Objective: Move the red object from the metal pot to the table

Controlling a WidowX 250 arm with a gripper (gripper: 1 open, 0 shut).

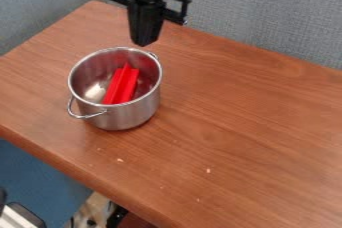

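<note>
The red object (122, 85) is long and narrow, leaning inside the round metal pot (144, 106) on the left part of the table. My black gripper (143, 42) hangs above and behind the pot's far rim, clear of the red object. Nothing red shows at its tips. Its fingers blend into one dark shape, so their opening cannot be made out.
A wide stretch of bare wooden table (247, 122) lies to the right of the pot. A wire handle (84, 114) sticks out at the pot's near left side. Grey walls stand behind the table.
</note>
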